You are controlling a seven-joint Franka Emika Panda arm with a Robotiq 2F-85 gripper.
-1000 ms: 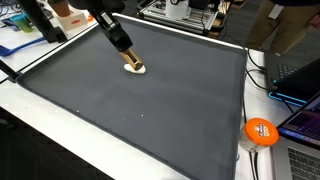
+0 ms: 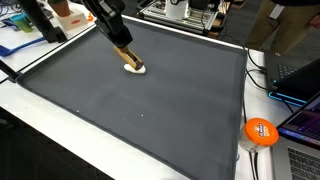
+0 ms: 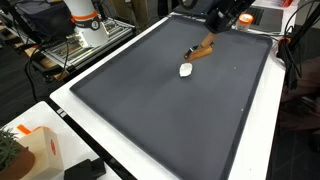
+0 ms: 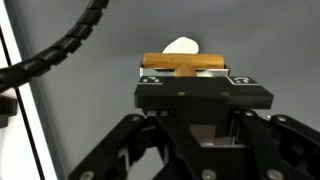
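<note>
My gripper is shut on a wooden piece, which shows in the wrist view as an orange-brown bar lying across the fingertips with a short stem between them. From the first exterior view the wooden piece hangs down at a slant below the arm. A small white rounded item lies on the dark grey board right by its lower end. In the second exterior view this white item is just in front of the wooden piece. Whether the two touch is unclear.
The dark board is mostly bare toward the front and right. An orange-topped round container stands off its right edge, near a laptop. A black cable runs beside the gripper.
The arm and wooden piece have shifted slightly, with the wood now more slanted and more of it visible. The white item stays in place.
</note>
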